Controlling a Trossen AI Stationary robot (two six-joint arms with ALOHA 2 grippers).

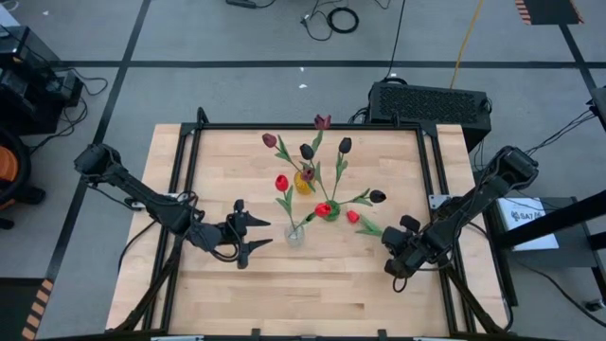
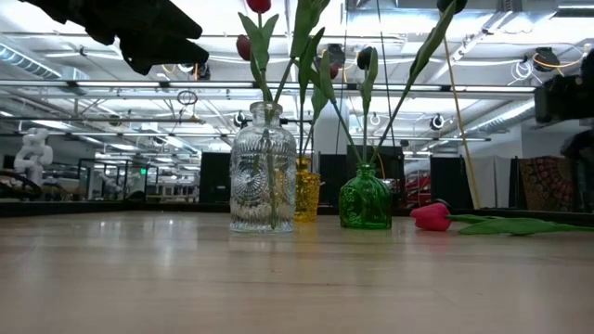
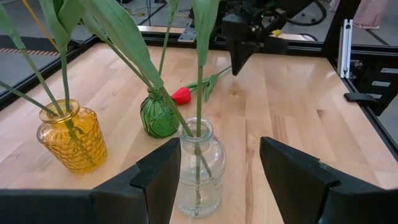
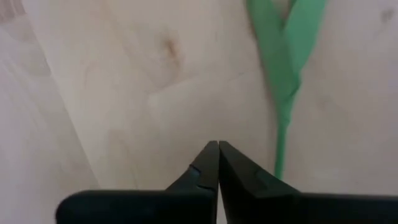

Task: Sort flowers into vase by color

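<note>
A red tulip (image 2: pixel 432 217) lies flat on the table, right of the green vase (image 2: pixel 365 202). Its leaves and stem (image 4: pixel 281 81) show in the right wrist view. Over the stem end, my right gripper is shut with nothing between its fingers; the stem passes just beside the tips. My left gripper stands open left of the clear vase (image 3: pixel 202 174), holding nothing. That vase carries stems with a red bloom (image 1: pixel 282 183). Behind it is the amber vase (image 3: pixel 73 138) with several stems. Dark tulips (image 1: pixel 345 145) and another red bloom (image 1: pixel 323 209) cluster above the vases.
Black frame rails (image 1: pixel 434 156) border the wooden table (image 1: pixel 312 308). The near half of the tabletop is clear. The upright flowers and vases crowd the middle, between the two arms.
</note>
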